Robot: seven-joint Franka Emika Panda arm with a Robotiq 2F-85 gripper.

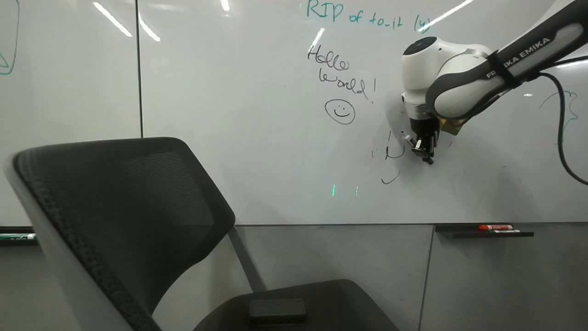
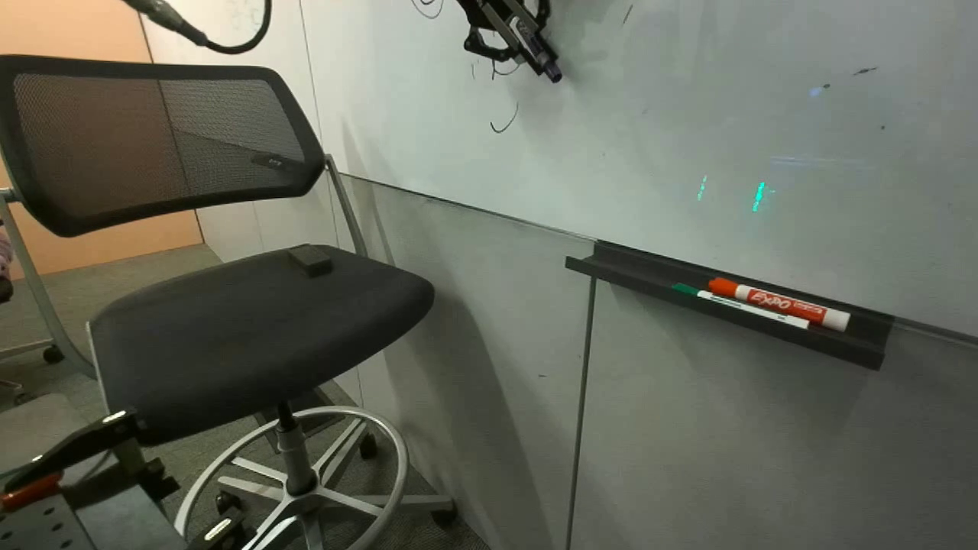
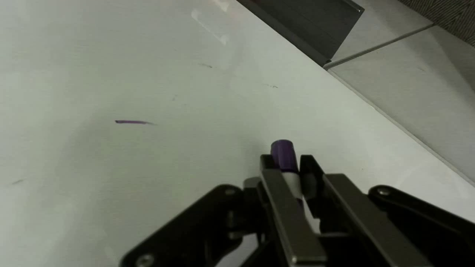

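Note:
My gripper is shut on a marker [image 3: 284,154] with a purple end and a white barrel, seen between the fingers in the wrist view. In exterior view 1 the gripper [image 1: 423,151] hangs in front of the whiteboard [image 1: 248,149], just right of some small dark curved strokes [image 1: 394,154]. At the top of exterior view 2 the gripper [image 2: 532,46] shows only in part. A short purple line [image 3: 133,122] lies on the board left of the marker in the wrist view. Whether the marker touches the board cannot be told.
Below the board a dark tray [image 2: 596,266] bears a red marker [image 2: 788,304] and a thin white-and-green one [image 2: 752,310]. An office chair [image 2: 266,321] stands in front of the wall, to the left. Board space around the gripper is mostly bare.

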